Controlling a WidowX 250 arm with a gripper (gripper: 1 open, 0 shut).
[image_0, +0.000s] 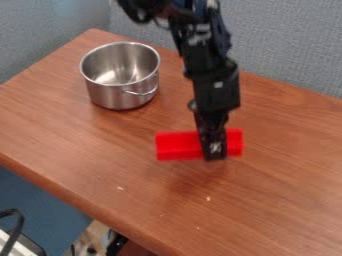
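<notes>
A red bar is held horizontally above the wooden table. My black gripper reaches down from above and is shut on the bar toward its right part. The arm is slightly blurred, and the fingertips are hard to make out in detail.
A steel pot with a wire handle stands at the back left. The wooden table is otherwise clear in front and to the right. A grey wall is behind, and the table's edge runs along the lower left.
</notes>
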